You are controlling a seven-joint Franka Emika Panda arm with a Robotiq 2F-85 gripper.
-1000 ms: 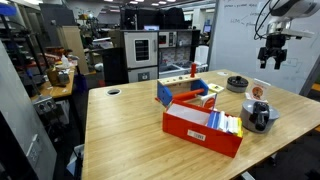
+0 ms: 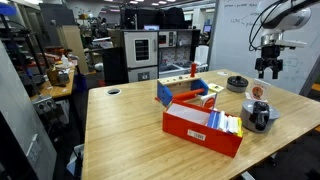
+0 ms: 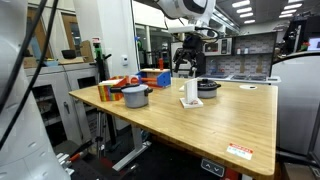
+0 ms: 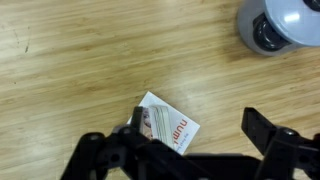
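My gripper is open, its dark fingers wide apart with nothing held. Below it in the wrist view stands a white printed item (image 4: 178,124) with lettering, on the wooden table and between the fingers as seen from above. Exterior view 2 shows this item as an upright white piece (image 3: 192,91) on a flat white base. The gripper (image 3: 187,65) hangs above it there, clear of it. In exterior view 1 the gripper (image 2: 268,72) is over the far right of the table.
A silver pot (image 2: 260,116) with a dark item on top stands near the white item. A red box (image 2: 202,130) holding books, a blue rack (image 2: 180,88) and a dark round pot (image 2: 237,82) are also on the table. Its left side (image 2: 120,130) is mostly bare.
The arm has come down a little and the gripper sits slightly lower, nearer the white item. The objects on the table look unmoved.
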